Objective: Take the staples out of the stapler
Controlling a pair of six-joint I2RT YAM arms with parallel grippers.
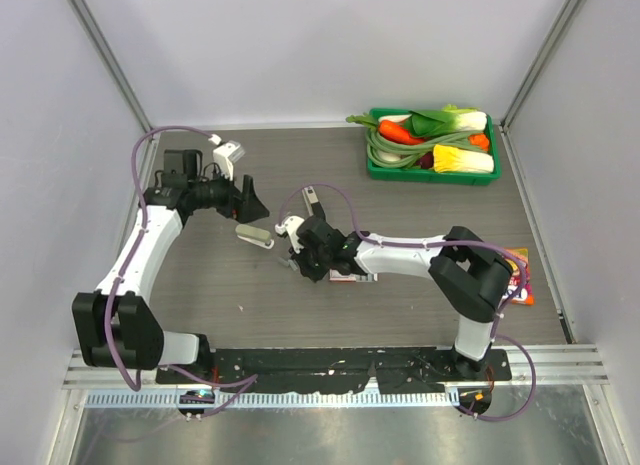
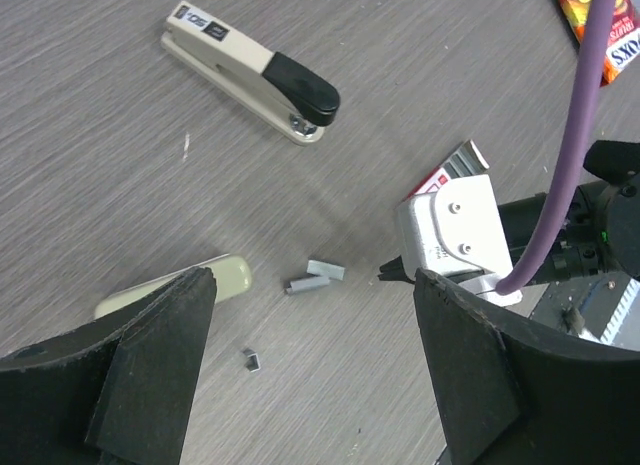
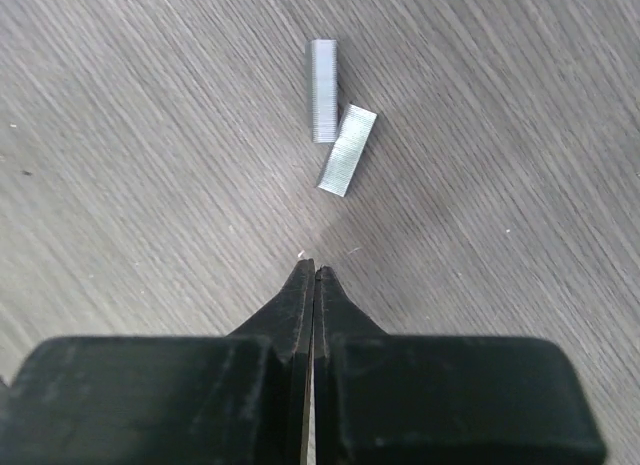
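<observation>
In the left wrist view the stapler, cream with a black end, lies closed on the table. Two grey staple strips rest on the wood close together: an upright-lying one and a slanted one in the right wrist view. My right gripper is shut with bare tips; both strips lie ahead of them, clear of the fingers. A small dark fragment sits apart from the strips. My left gripper is open above the table, holding nothing.
A cream rounded object lies partly below the left fingers. The red and white staple box is beside the right gripper. A green vegetable basket stands at the back right, a snack packet at the right edge.
</observation>
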